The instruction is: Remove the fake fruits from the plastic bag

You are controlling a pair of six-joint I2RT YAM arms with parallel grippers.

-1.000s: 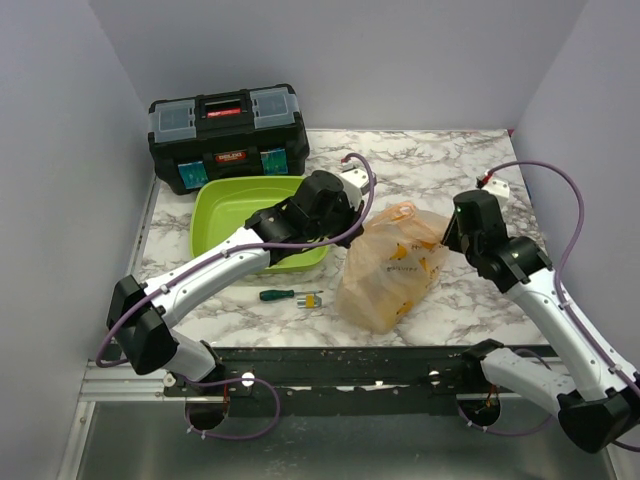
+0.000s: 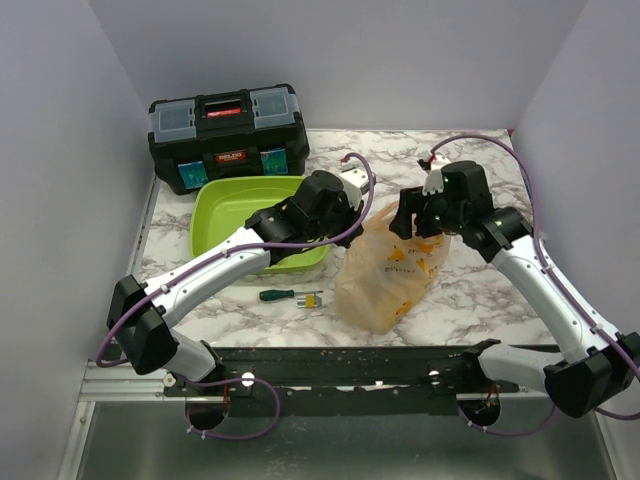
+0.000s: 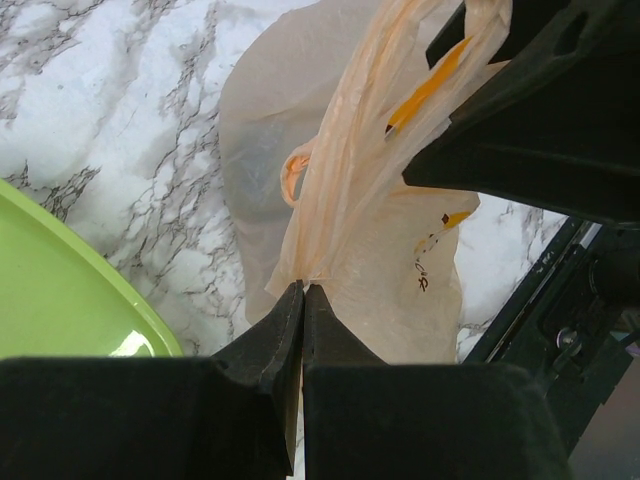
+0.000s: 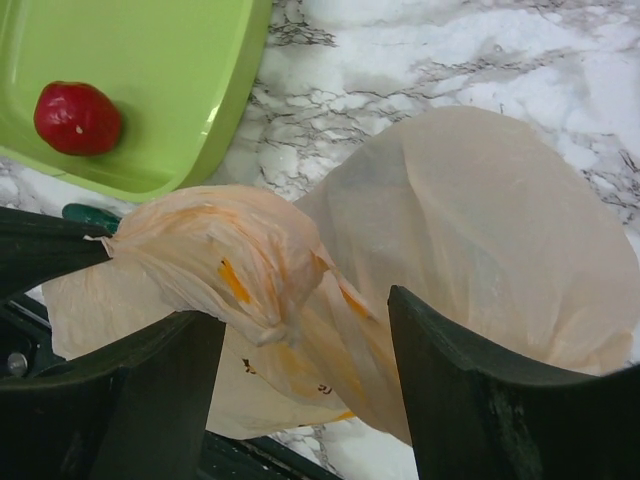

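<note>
The plastic bag (image 2: 385, 275) is thin, pale orange and printed; it stands bunched up on the marble table. A gathered edge of it is pinched in my left gripper, whose tips are shut together. My right gripper is open over the bag's upper part, with crumpled film lying between its spread fingers. In the right wrist view a red fake fruit (image 4: 77, 118) rests in the green tray (image 4: 232, 100). No fruit can be made out through the bag.
A black toolbox (image 2: 230, 138) stands at the back left. A green-handled screwdriver (image 2: 277, 295) and a small yellow-and-clear item (image 2: 310, 300) lie in front of the tray. Bare marble surrounds the bag at the back and right.
From the right side, my right gripper has come leftward over the top of the bag, whose upper film has shifted a little. My left arm stays where it was.
</note>
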